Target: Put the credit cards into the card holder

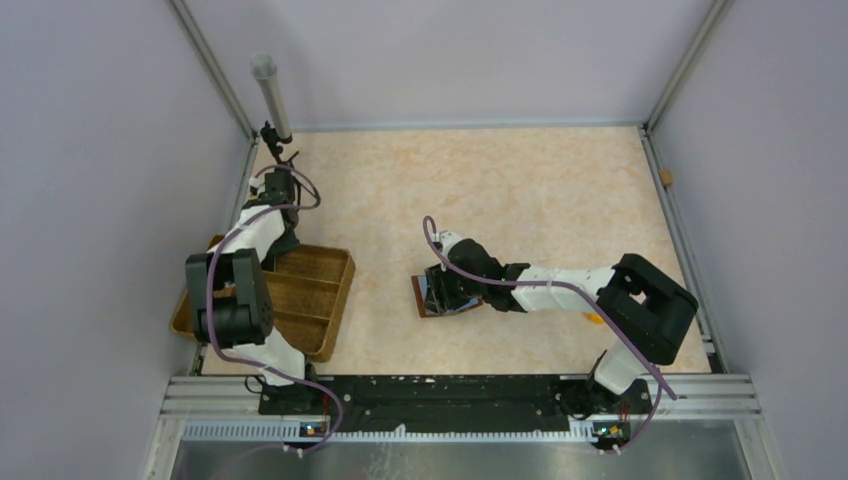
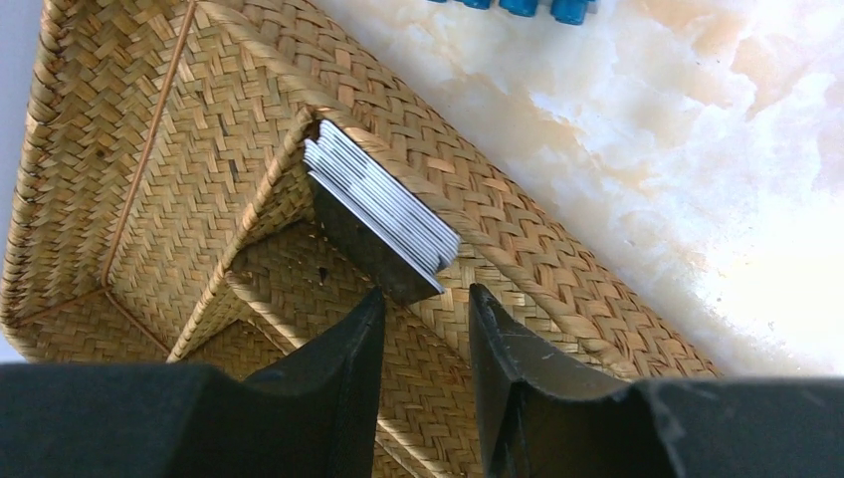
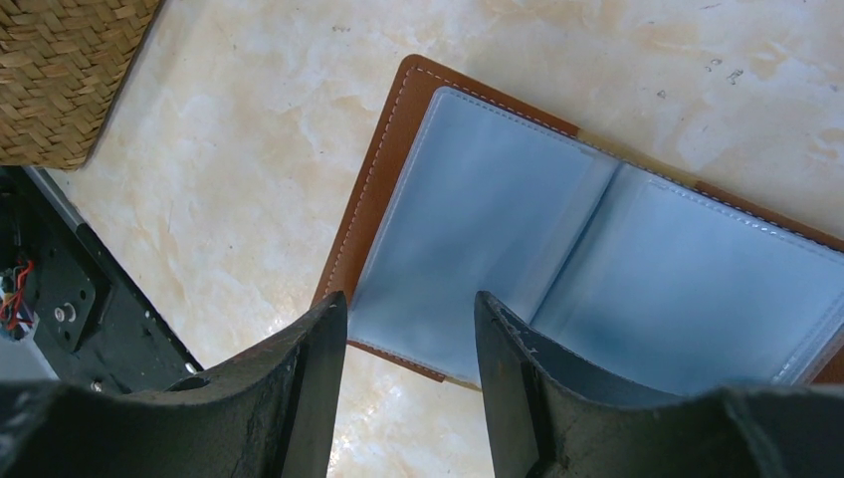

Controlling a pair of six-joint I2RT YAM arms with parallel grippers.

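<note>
A stack of cards (image 2: pixel 383 209), white with a dark front one, stands in a compartment of the woven basket (image 2: pixel 518 229). My left gripper is just beside the stack over the basket, its fingers apart with nothing seen between them. The brown card holder (image 3: pixel 376 169) with pale blue sleeves (image 3: pixel 478 199) lies open on the table. My right gripper is low over the left sleeve, its fingers open and empty.
The basket (image 1: pixel 340 300) stands at the table's left, with a microphone stand (image 1: pixel 272 95) behind it. The table's back is clear. A small blue knobbed piece lies beyond the basket.
</note>
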